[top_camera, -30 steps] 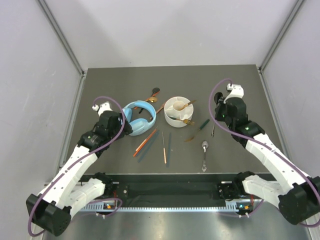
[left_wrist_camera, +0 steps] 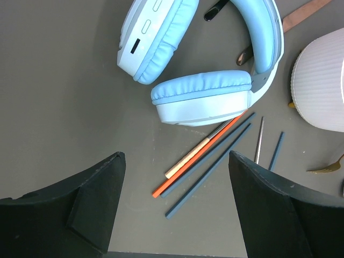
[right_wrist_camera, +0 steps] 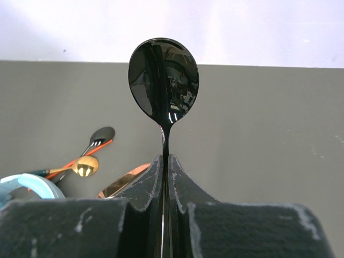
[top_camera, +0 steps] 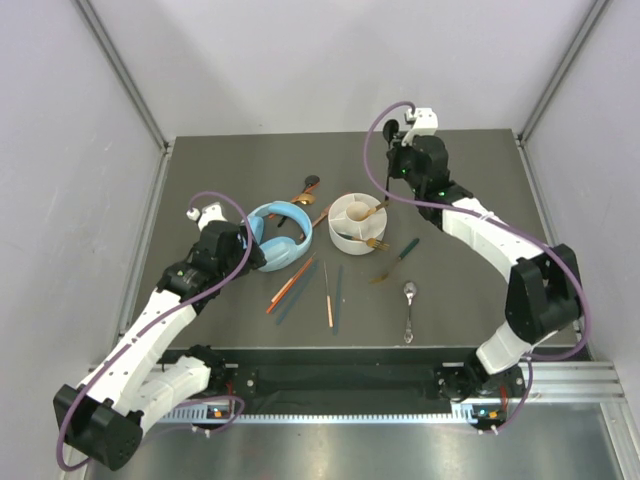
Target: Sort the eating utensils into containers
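Held roughly level in my right gripper is a black spoon [right_wrist_camera: 163, 80], its bowl toward the back and its thin handle pinched between the shut fingers. In the top view this gripper is at the back right of the white divided container [top_camera: 345, 205], apart from it. A gold fork [top_camera: 374, 243] and another utensil rest in that container. My left gripper stands open and empty at the left, over bare table beside the headphones. A silver spoon [top_camera: 409, 300] and a green-handled utensil [top_camera: 404, 252] lie on the table, with several chopsticks [left_wrist_camera: 209, 172] at the front.
Blue headphones [top_camera: 277, 259] lie left of the container. Behind them are several spoons and other utensils, among them a gold spoon [right_wrist_camera: 85, 165] and a black spoon lying flat [right_wrist_camera: 102, 135]. The table's back right is clear.
My right arm has moved left and toward the back with the black spoon, coming closer to the white container. The left arm and the things on the table stay as they were.
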